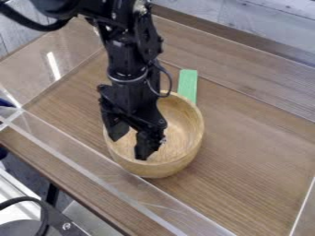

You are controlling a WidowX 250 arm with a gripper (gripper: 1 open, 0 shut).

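My black gripper [133, 134] reaches down into a round light wooden bowl [181, 152] near the middle of the camera view. Its fingers are spread open inside the bowl, over its left and middle part. Whether anything small lies beneath them is hidden by the gripper; the visible inside of the bowl looks empty.
A green rectangular object [187, 83] lies just behind the bowl. The wooden table [246, 138] is clear to the right. A clear edge strip runs along the front left, with cables and white hardware at the lower left.
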